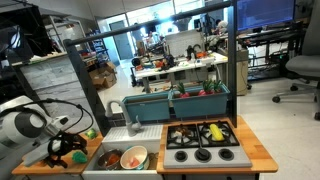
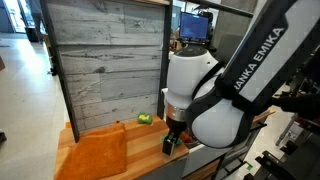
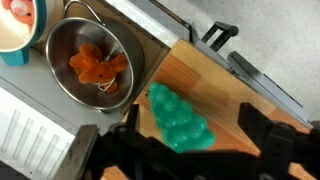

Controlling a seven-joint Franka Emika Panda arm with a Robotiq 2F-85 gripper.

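Observation:
A green object point(image 3: 180, 122) lies on the wooden counter point(image 3: 200, 75), its full shape hard to make out. In the wrist view my gripper is open above it, with one dark fingertip on each side. The fingers do not visibly close on the object. In exterior view 1, the same green object point(image 1: 80, 157) shows just right of the dark gripper point(image 1: 68, 152), low over the left end of the counter. Exterior view 2 shows the gripper point(image 2: 170, 145) low over the wood, with much of the green hidden.
A metal pot point(image 3: 125, 45) holding an orange item stands in the sink, near a bowl point(image 3: 8, 30). An orange cloth point(image 2: 98, 152) lies on the counter, near a small green-yellow item point(image 2: 146, 118). The stove point(image 1: 203, 157) is farther right.

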